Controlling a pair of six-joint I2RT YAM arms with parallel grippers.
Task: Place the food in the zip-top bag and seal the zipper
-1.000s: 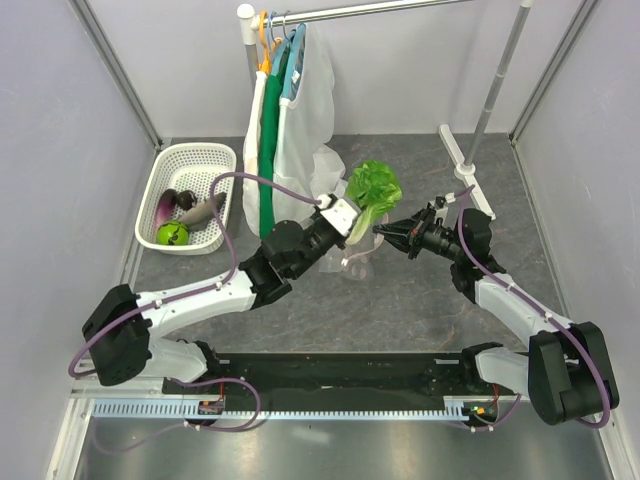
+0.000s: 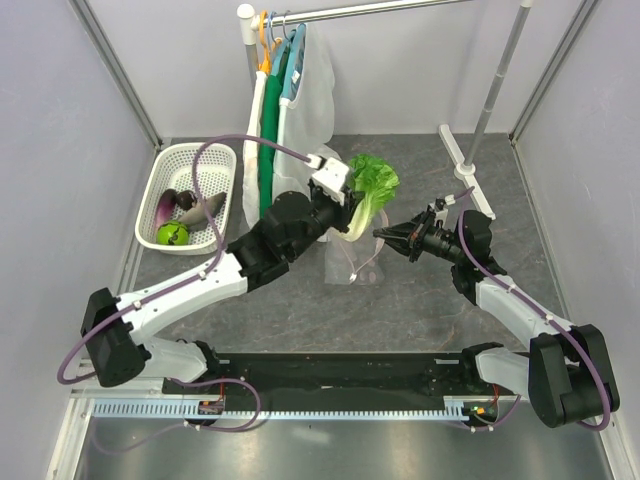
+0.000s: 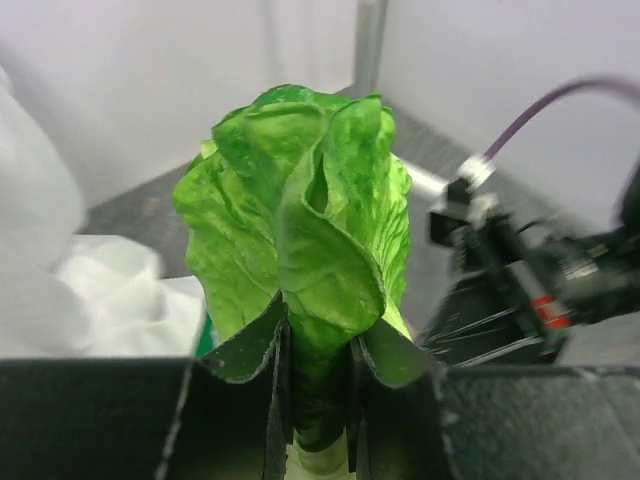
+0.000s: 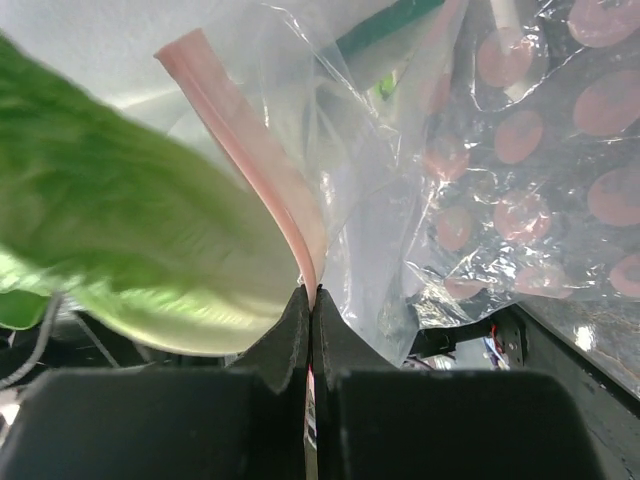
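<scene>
My left gripper is shut on a leafy green lettuce, held upright in the left wrist view over the clear zip top bag. My right gripper is shut on the bag's pink zipper edge, just right of the lettuce. In the right wrist view the lettuce leans beside that edge and the crinkled clear plastic; whether its base is inside the bag I cannot tell.
A white basket with eggplants and a green round item stands at the left. Clothes hang from a rail behind the bag. The grey mat is clear in front.
My left gripper has turned with the lettuce. The right arm shows little change.
</scene>
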